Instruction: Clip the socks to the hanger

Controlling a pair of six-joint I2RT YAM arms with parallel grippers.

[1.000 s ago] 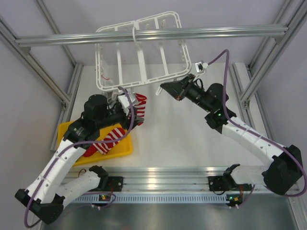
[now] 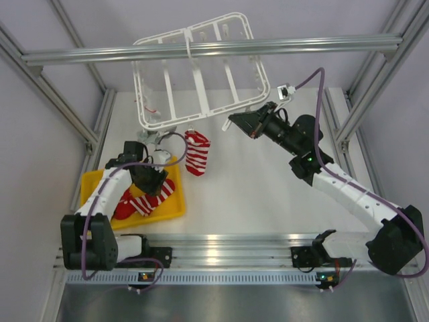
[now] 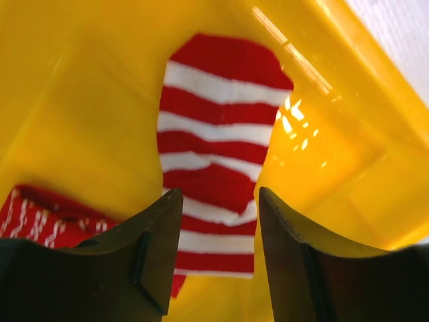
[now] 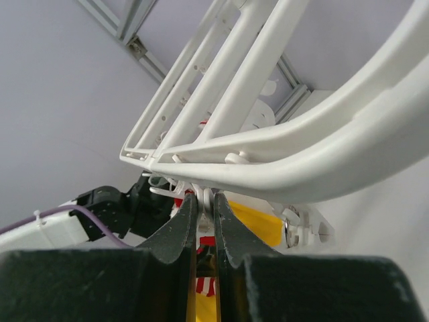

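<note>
The white hanger [image 2: 202, 94] hangs tilted under the overhead bar. One red-and-white striped sock [image 2: 196, 155] dangles below its front rail. In the yellow bin [image 2: 175, 209], another striped sock [image 3: 218, 134] lies flat, with a further red piece [image 3: 50, 221] beside it. My left gripper is open over the near half of the flat sock, nothing held; whether its fingertips touch the cloth cannot be told. At the hanger's right front corner, my right gripper is shut on a white piece of the hanger.
The overhead metal bar [image 2: 214, 49] runs across in front of the hanger. Grey cloth hangs under the hanger's left front, close to the left arm. The table [image 2: 241, 194] right of the bin is bare.
My left gripper has moved from beside the hanging sock down and left to the bin. The hanger and hanging sock have shifted slightly right. The right arm has barely moved.
</note>
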